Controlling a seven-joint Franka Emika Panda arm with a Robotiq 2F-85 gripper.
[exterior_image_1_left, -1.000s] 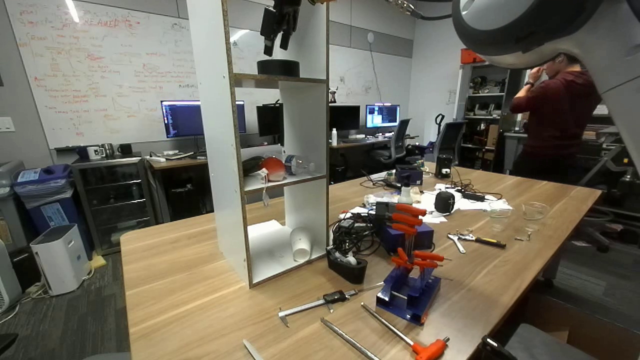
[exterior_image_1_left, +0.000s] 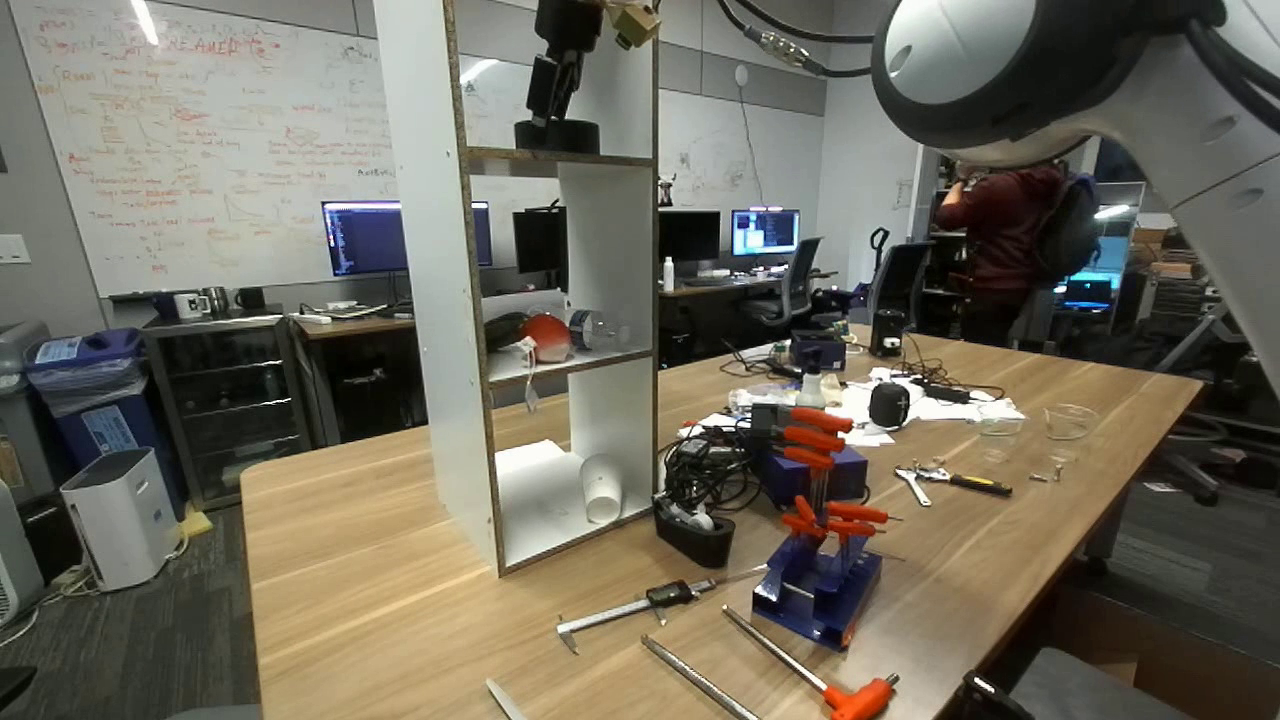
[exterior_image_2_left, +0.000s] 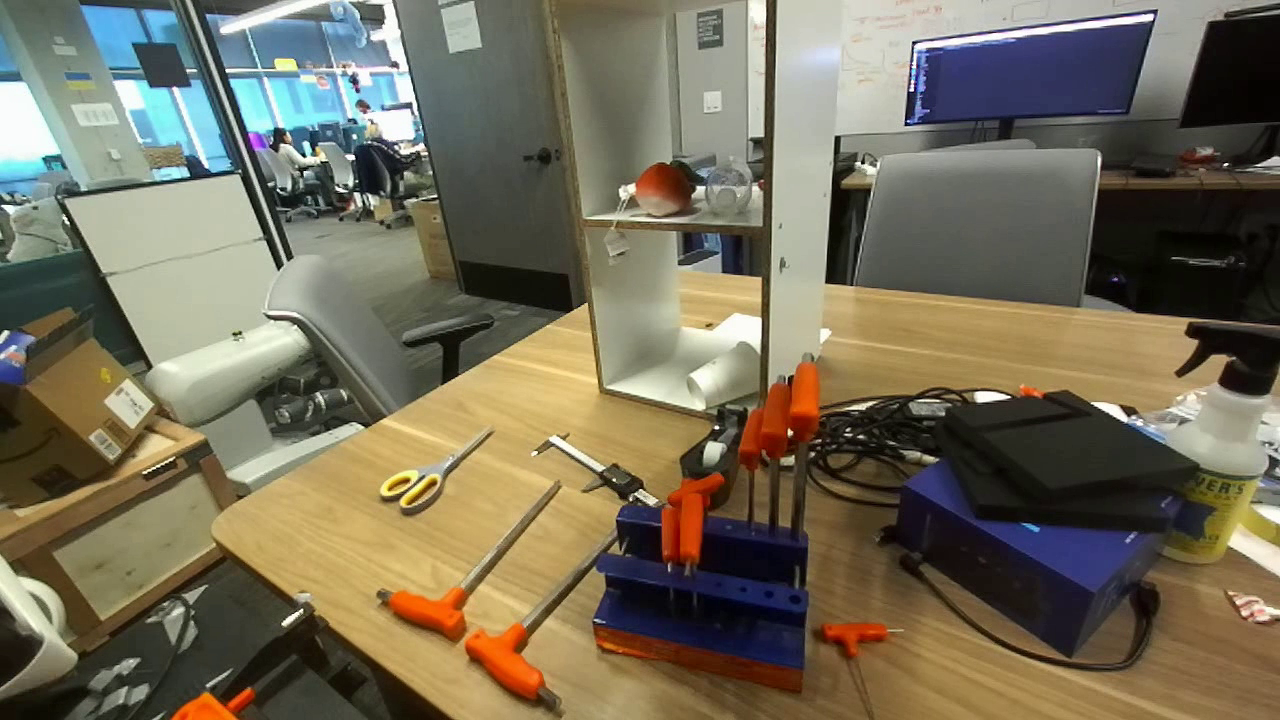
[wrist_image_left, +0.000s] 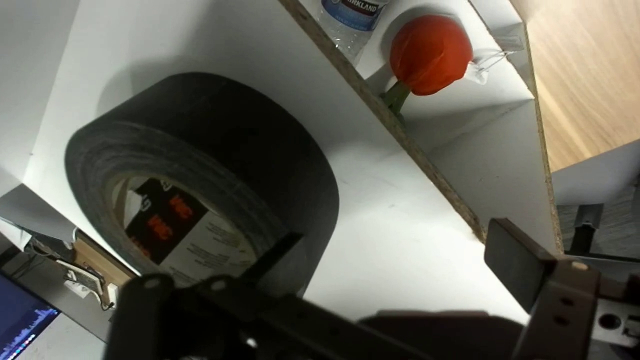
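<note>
A roll of black tape (wrist_image_left: 240, 138) lies flat on the upper white shelf (wrist_image_left: 384, 210). In exterior view 1 the same roll (exterior_image_1_left: 558, 137) sits just below my gripper (exterior_image_1_left: 548, 118). Seen from the wrist, my gripper is open, its two fingers wide apart. The left finger overlaps the near wall of the roll, beside its printed cardboard core; whether it touches is unclear. The other finger's pad (wrist_image_left: 519, 264) stands off to the right, clear of the roll. Exterior view 2 shows neither roll nor gripper.
One shelf down are a red round object (wrist_image_left: 430, 54) and a clear bottle (wrist_image_left: 351, 24). The shelf unit's side panels (exterior_image_1_left: 426, 240) close in around the roll. A white cup (exterior_image_1_left: 601, 488) lies in the bottom compartment. Tools and a blue hex-key stand (exterior_image_1_left: 818, 588) occupy the table.
My gripper has come down closer to the tape roll, and its outline has turned. The roll stays in place. In the background, a person has moved left.
</note>
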